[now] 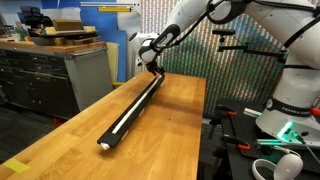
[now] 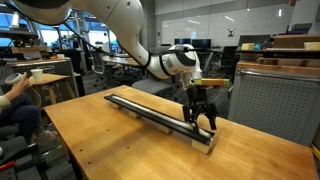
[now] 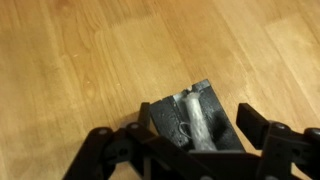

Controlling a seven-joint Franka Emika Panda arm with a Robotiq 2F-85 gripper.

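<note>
A long black rail (image 1: 122, 120) with a pale strip along its top lies on the wooden table. In exterior view 2 the same rail (image 2: 160, 117) rests on small light blocks, a little above the tabletop. My gripper is over the rail's far end, its fingers apart on either side of it. Between them, in the wrist view, shows the end of the black rail (image 3: 209, 101) with a whitish, cord-like piece (image 3: 198, 122) lying in it. Whether the fingers touch the rail cannot be told.
Bare wooden tabletop (image 2: 110, 150) spreads on both sides of the rail. A grey cabinet (image 2: 270, 105) with trays on top stands behind the table. In exterior view 1, my own white arm's base (image 1: 292, 95) stands at the right edge.
</note>
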